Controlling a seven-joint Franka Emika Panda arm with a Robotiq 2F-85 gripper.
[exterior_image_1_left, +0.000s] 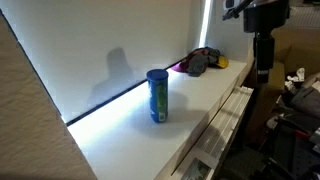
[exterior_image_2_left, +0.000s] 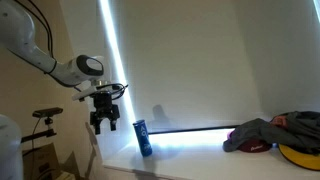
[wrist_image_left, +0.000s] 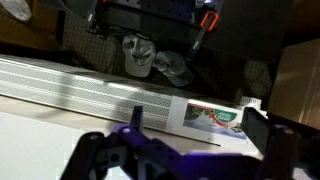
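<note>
A tall blue can (exterior_image_1_left: 158, 95) with a green lower part stands upright on the white surface (exterior_image_1_left: 115, 145). In exterior view 2 the same can (exterior_image_2_left: 143, 138) is to the right of my gripper (exterior_image_2_left: 105, 127), clear of it. The gripper is open, its two fingers apart and pointing down with nothing between them. Exterior view 1 has the gripper (exterior_image_1_left: 263, 76) raised at the right, beyond the surface's edge. Dark fingers (wrist_image_left: 83, 158) frame the lower part of the wrist view, where the can does not appear.
Dark cloth (exterior_image_2_left: 275, 133) and a yellow item (exterior_image_2_left: 300, 157) lie at the surface's far end. A ridged pale strip (wrist_image_left: 85, 95) and a printed card (wrist_image_left: 213, 119) run along the edge, beside a dark area with grey caps. Room around the can is free.
</note>
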